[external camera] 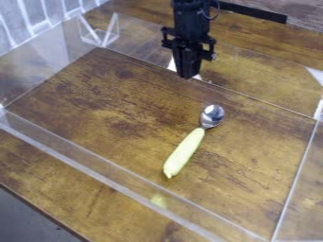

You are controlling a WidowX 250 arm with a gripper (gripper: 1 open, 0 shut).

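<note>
My gripper [190, 64], black, is at the top centre of the camera view, at the far side of the clear-walled enclosure over a small white patch. Its fingers are small and dark; I cannot tell how far apart they stand or whether anything is between them. A spoon [212, 116] with a silver head and a long pale yellow-green handle [184, 152] lies on the wooden surface inside the enclosure, apart from the gripper.
Clear low walls [101, 189] surround the wooden work area [94, 123], whose left and middle are bare. A dark strip [259, 14] runs along the back at the top right.
</note>
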